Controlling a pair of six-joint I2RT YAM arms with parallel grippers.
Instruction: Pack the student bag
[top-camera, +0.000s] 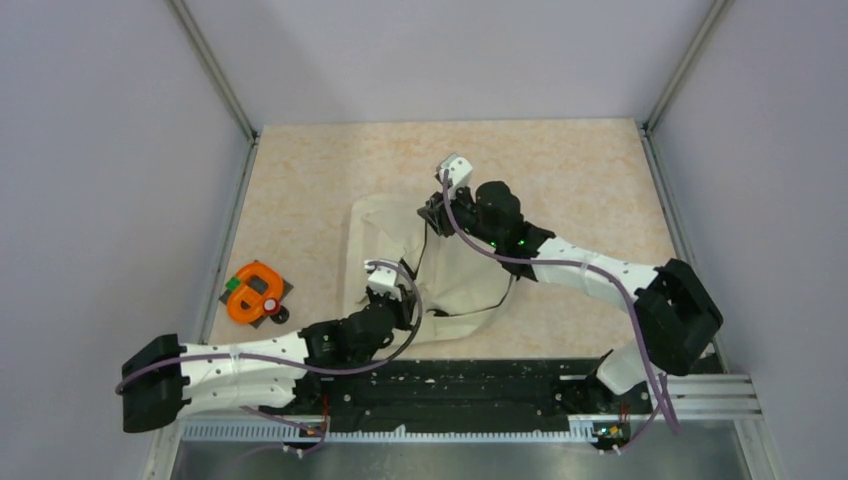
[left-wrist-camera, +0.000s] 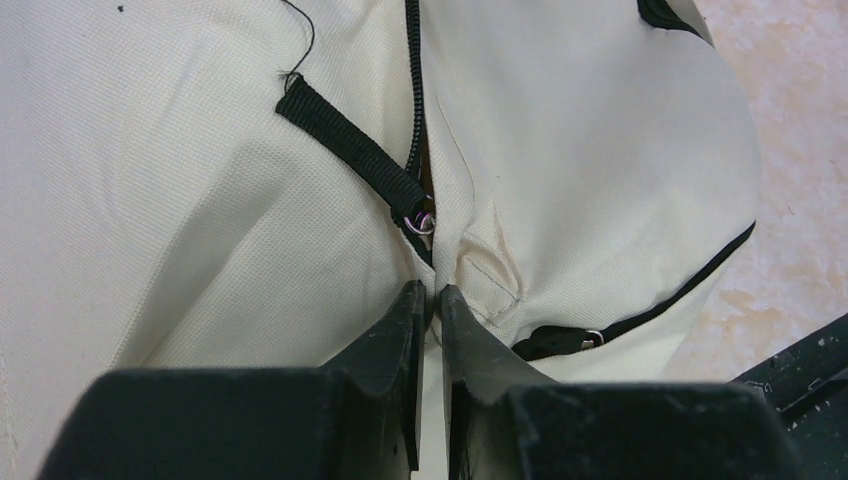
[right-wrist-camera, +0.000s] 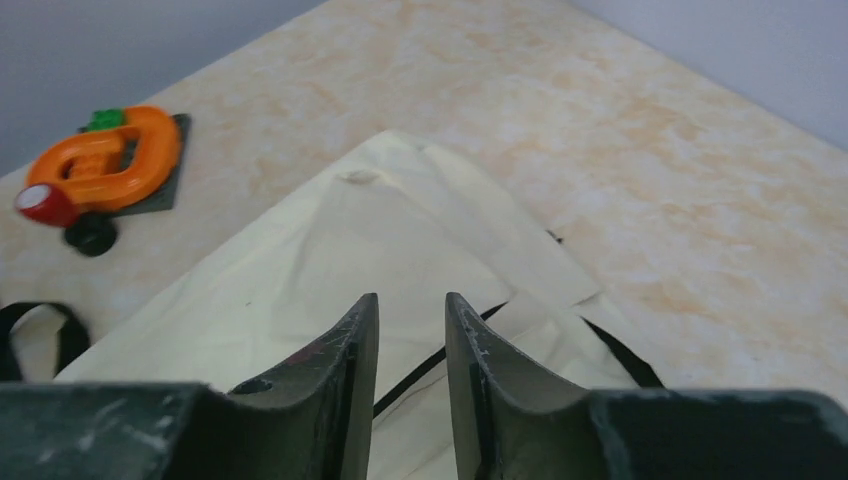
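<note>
The cream cloth bag (top-camera: 455, 275) with black trim lies slack on the table. In the left wrist view its black zipper (left-wrist-camera: 413, 80) runs down to a fold, with a black ribbed pull tab (left-wrist-camera: 350, 145) beside it. My left gripper is shut on the cream cloth just below the zipper's end. Above the far part of the bag is my right gripper (top-camera: 433, 213), its fingers part open. The right wrist view shows its fingertips (right-wrist-camera: 462, 320) apart and nothing held. What lies inside the bag is hidden.
An orange looped object (top-camera: 252, 292) with green and red parts lies on a dark piece at the table's left. A black strap loop (right-wrist-camera: 45, 330) shows beside the bag. The far table and its right side (top-camera: 600, 180) are clear.
</note>
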